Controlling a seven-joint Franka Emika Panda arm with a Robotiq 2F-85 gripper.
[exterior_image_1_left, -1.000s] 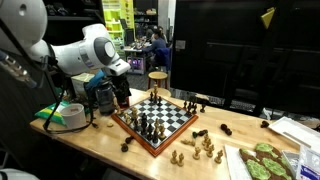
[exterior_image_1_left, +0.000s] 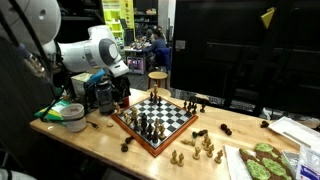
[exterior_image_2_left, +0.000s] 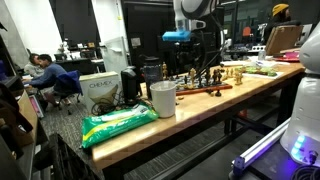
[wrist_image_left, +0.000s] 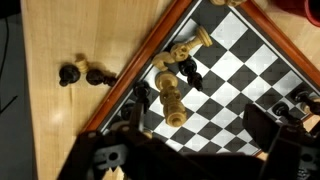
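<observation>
My gripper is open above the chessboard (wrist_image_left: 225, 75), its two black fingers spread apart. A light chess piece (wrist_image_left: 172, 100) shows in the space ahead of and between them, apart from both. Beside it are a dark piece (wrist_image_left: 190, 72) and another light piece (wrist_image_left: 190, 45) that looks slanted or lying. In exterior view 1 the board (exterior_image_1_left: 172, 117) carries dark and light pieces, crowded along its left side. The white arm head (exterior_image_1_left: 100, 52) hangs over the board's left end; the fingertips are hard to make out there.
Several loose light pieces (exterior_image_1_left: 198, 152) stand on the table right of the board. Two dark pieces (wrist_image_left: 98, 77) lie off the board's edge. A white tub (exterior_image_1_left: 74, 118) and a green package (exterior_image_2_left: 118, 124) sit by the board's left. A brown item with green leaf-like shapes (exterior_image_1_left: 262, 162) occupies the near right.
The arm's upper link and its cable at the left have shifted slightly, and the arm head a little. The chess pieces look unmoved.
</observation>
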